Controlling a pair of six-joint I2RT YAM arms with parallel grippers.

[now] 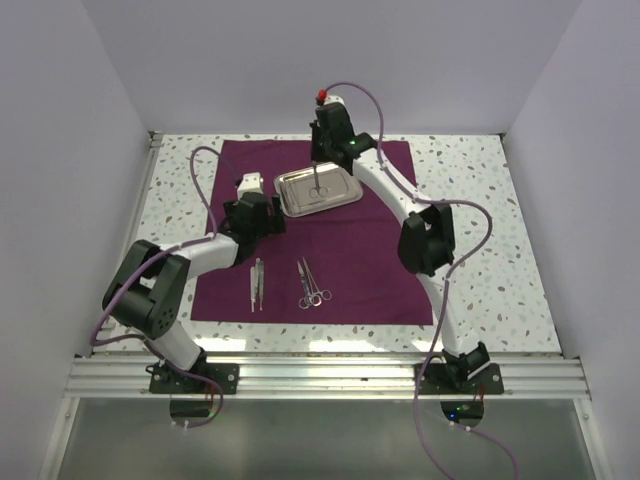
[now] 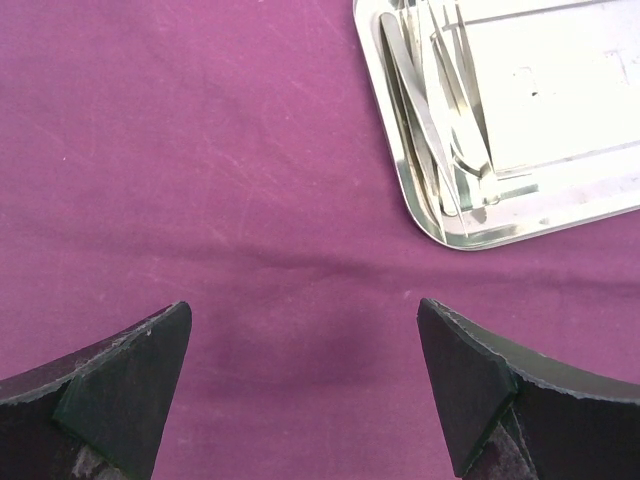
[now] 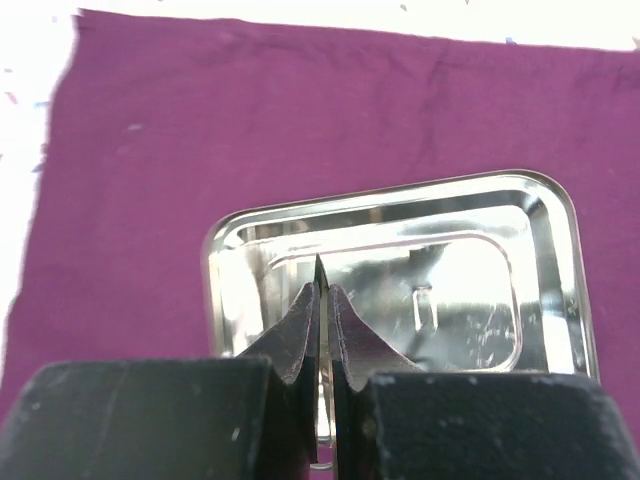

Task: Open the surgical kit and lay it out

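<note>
My right gripper (image 1: 315, 158) is shut on a slim ringed instrument (image 1: 317, 178), which it holds roughly level over the metal tray (image 1: 352, 195) with its rings toward the front. In the right wrist view its thin shiny end shows between the fingertips. Just left of the tray, my left gripper stands open over bare cloth. Three slender instruments (image 1: 260, 285) lie at the front left of the purple cloth, with two ringed instruments (image 1: 309, 287) to their right. The left wrist view shows several slim instruments (image 2: 425, 110) in a tray corner, which I cannot make out from above.
The purple cloth (image 1: 375, 270) is bare at its front right. Patterned table surface (image 1: 490, 250) lies free to the right. Both grippers are close to the tray rim.
</note>
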